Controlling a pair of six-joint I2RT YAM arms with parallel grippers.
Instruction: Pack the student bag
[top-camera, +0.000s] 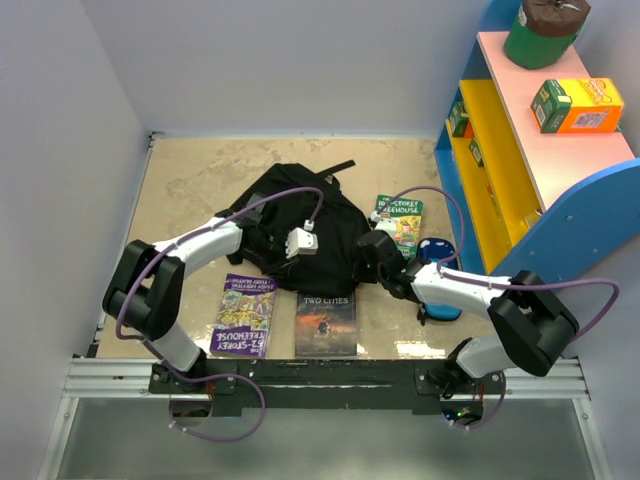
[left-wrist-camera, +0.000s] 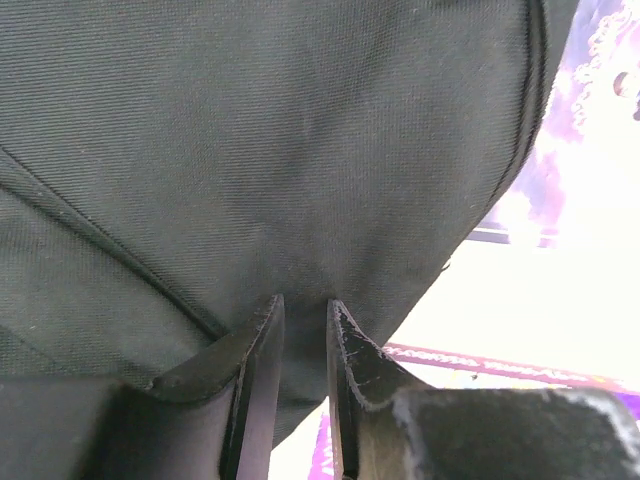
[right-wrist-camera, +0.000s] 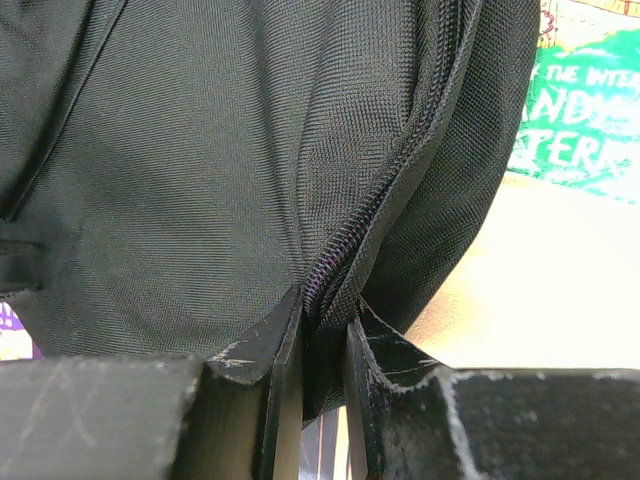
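Note:
A black fabric bag (top-camera: 320, 230) lies flat in the middle of the table. My left gripper is over its lower left part, fingertips close together against the cloth, with a narrow gap; whether they grip is unclear. My right gripper is at the bag's right edge, with a zipped fold (right-wrist-camera: 390, 190) between its fingers. A purple Treehouse book (top-camera: 243, 315) and a Two Cities book (top-camera: 326, 325) lie in front of the bag, a green Treehouse book (top-camera: 400, 220) to its right, and a blue case (top-camera: 437, 255) beside that.
A blue shelf unit (top-camera: 560, 220) with yellow and pink boards stands at the right, holding boxes (top-camera: 577, 105). Walls bound the table at left and back. The table (top-camera: 170, 170) is clear at the back left.

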